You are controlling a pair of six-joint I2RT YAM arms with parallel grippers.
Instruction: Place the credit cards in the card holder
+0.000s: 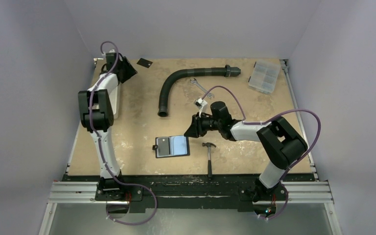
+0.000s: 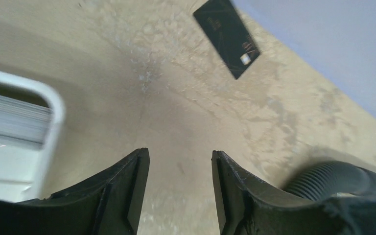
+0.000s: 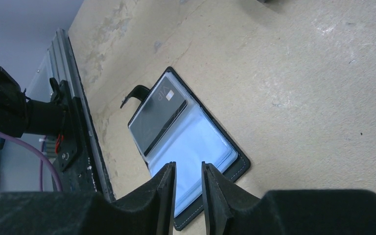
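A black card (image 1: pixel 144 62) lies flat by the back edge of the table, and the same card shows at the top of the left wrist view. My left gripper hangs short of it, fingers apart over bare table. The card holder (image 3: pixel 245 164) lies spread open at the front middle. A dark card marked VIP (image 3: pixel 159 110) sits in one of its clear pockets; the blue-white pocket (image 3: pixel 191 147) beside it looks empty. Over that empty side my right gripper is partly open, nothing showing between its fingers.
At the left stands a white tray (image 1: pixel 117 105), partly under my left arm. A black hose (image 1: pixel 191 73), a wrench (image 1: pixel 201 87) and a clear box (image 1: pixel 264 77) lie farther back. The hammer (image 1: pixel 209 159) lies right of the holder.
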